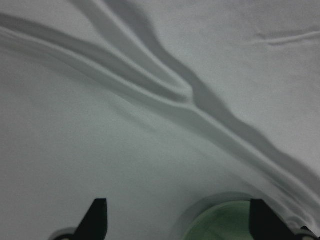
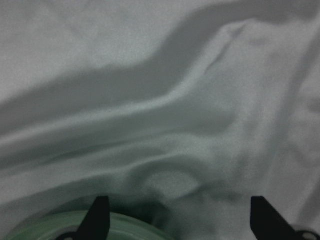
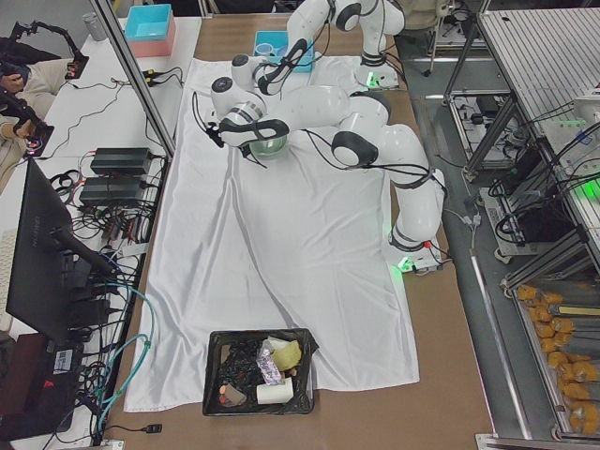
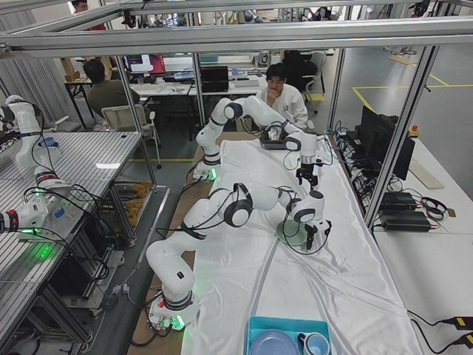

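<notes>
A green round plate [image 4: 290,233] lies on the white cloth [image 3: 281,234], partly hidden under the arms in the camera left view. My left gripper is open over the cloth with nothing between its fingers; the plate's edge shows at lower right in its wrist view. My right gripper is also open and empty, with the plate's rim at lower left in its wrist view. In the camera right view both grippers hang near the plate, one behind it and one at its side.
A black bin [image 3: 212,375] with mixed items stands at one end of the table, a blue tray [image 4: 259,329] with a dish and mug at the other. Monitor and boxes line one side. Most of the cloth is clear.
</notes>
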